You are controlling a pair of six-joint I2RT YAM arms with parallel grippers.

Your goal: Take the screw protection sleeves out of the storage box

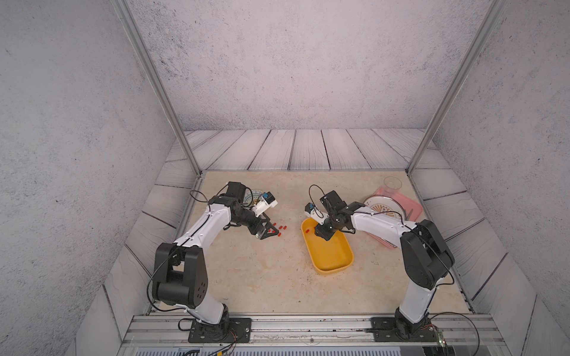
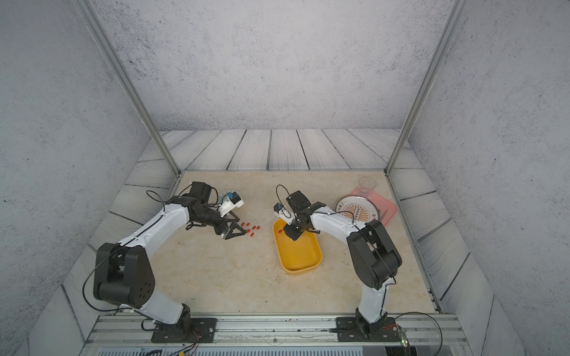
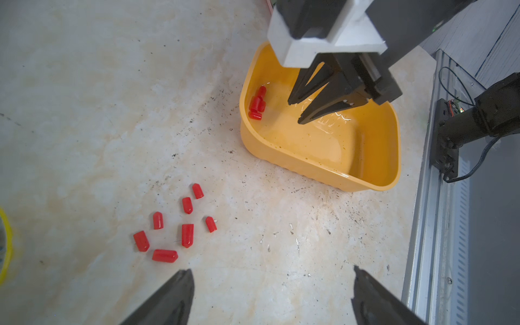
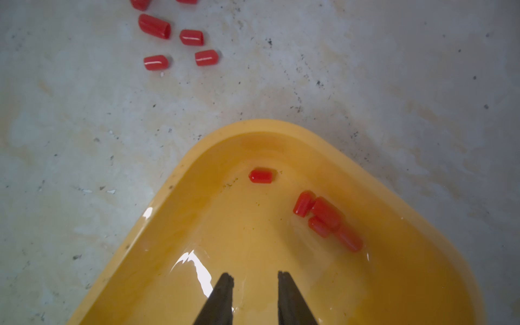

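The yellow storage box [image 1: 328, 270] stands right of the table's middle. Near one end of its floor, in the right wrist view, a lone red sleeve [image 4: 261, 176] lies apart from a cluster of red sleeves [image 4: 327, 213] by the side wall. My right gripper hangs over the box, partly open, with nothing between its fingers. Left of the box, several loose sleeves [image 3: 187, 235] are scattered on the table. Beside them, in the top left view, is my left gripper [image 1: 279, 231]; its fingers [image 3: 172, 298] stand wide apart and empty.
A patterned plate [image 2: 358, 209] sits on a pink mat [image 2: 387, 207] at the back right. Behind the left gripper, a round dish [image 2: 227, 194] is partly hidden by the arm. The front of the table is clear.
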